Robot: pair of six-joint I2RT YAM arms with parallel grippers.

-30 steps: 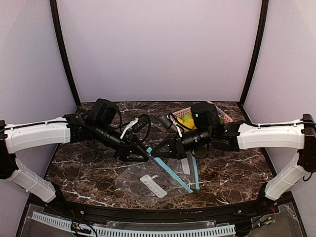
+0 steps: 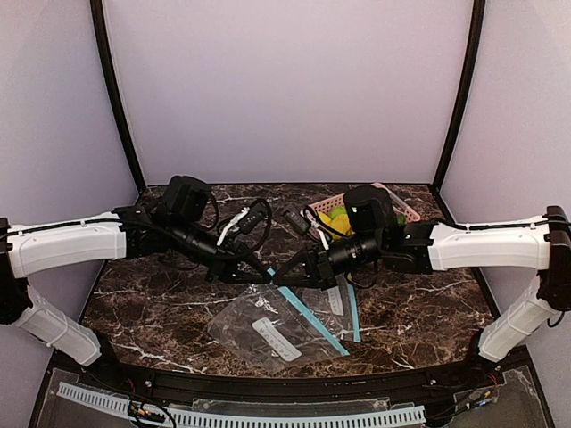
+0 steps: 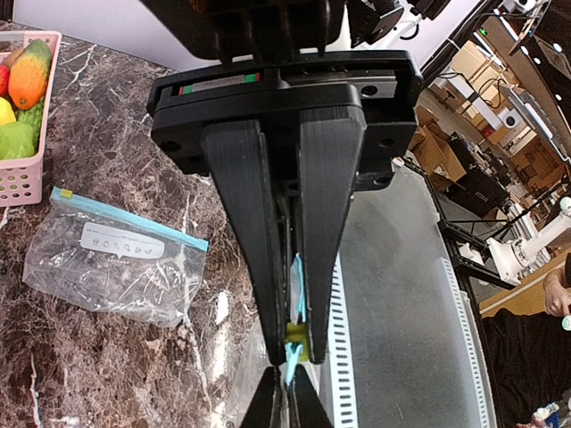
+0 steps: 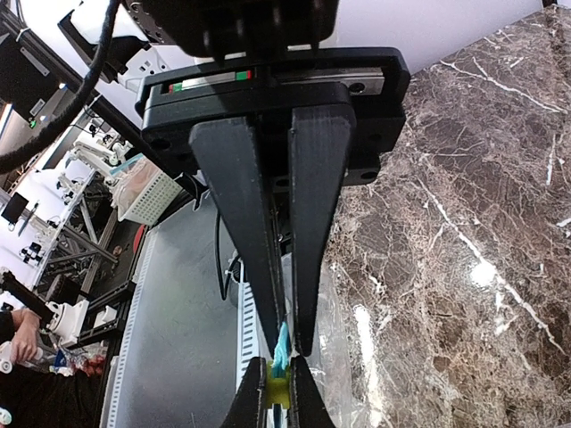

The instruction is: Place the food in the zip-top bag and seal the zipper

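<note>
The clear zip bag (image 2: 275,335) lies flat and looks empty near the table's front, its blue zipper strip (image 2: 312,314) running diagonally. At the strip's upper-left end, my grippers meet tip to tip. My right gripper is shut on the strip's blue end (image 4: 282,343). My left gripper is shut, with the strip's blue tip showing at its fingertips; the yellow slider is between my right gripper's fingers. A pink basket (image 3: 27,183) holds the food, including an orange-green fruit (image 3: 31,73) and a green one (image 3: 15,141).
A second clear bag (image 3: 111,281) with a blue strip lies flat, partly under my right arm in the top view. The marble table (image 2: 147,308) is bare at left and right. A metal rail (image 2: 259,419) runs along the front.
My left gripper has crept slightly right and up in the top view, closer to the right gripper. The right arm, bags and basket look unmoved.
</note>
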